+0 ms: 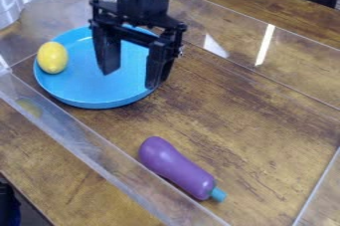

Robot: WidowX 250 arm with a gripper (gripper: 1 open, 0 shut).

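Observation:
My gripper hangs over the blue plate, open, its two dark fingers spread apart with blue showing between them. A small yellow object, rounded in shape, sits at the plate's left edge, to the left of the gripper. A purple, elongated object with a teal tip lies on the wooden surface at the lower middle, apart from the plate and below the gripper.
The wooden table is clear on the right. A transparent strip or wall runs diagonally along the lower left, beside the plate and the purple object.

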